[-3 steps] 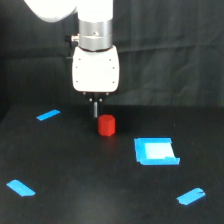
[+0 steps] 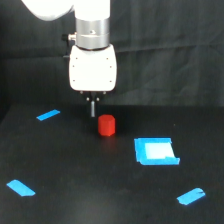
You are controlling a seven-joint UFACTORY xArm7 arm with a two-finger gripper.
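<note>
The white robot arm hangs from the top of the camera view, with its gripper [image 2: 92, 102] pointing down at the upper centre, a little left of and above a red cylinder [image 2: 106, 125]. The narrow fingers are small and dark, and whether they are open or shut is unclear. The cylinder stands upright on the dark table [image 2: 90, 180], apart from the gripper.
A blue-edged shape with a white middle [image 2: 157, 150] lies to the right. Blue tape strips [image 2: 48, 114] mark the left back, front left [image 2: 21, 187] and front right [image 2: 190, 196]. The front middle is clear. A dark curtain hangs behind.
The arm and gripper have shifted slightly left, away from the red cylinder. The cylinder has not visibly moved.
</note>
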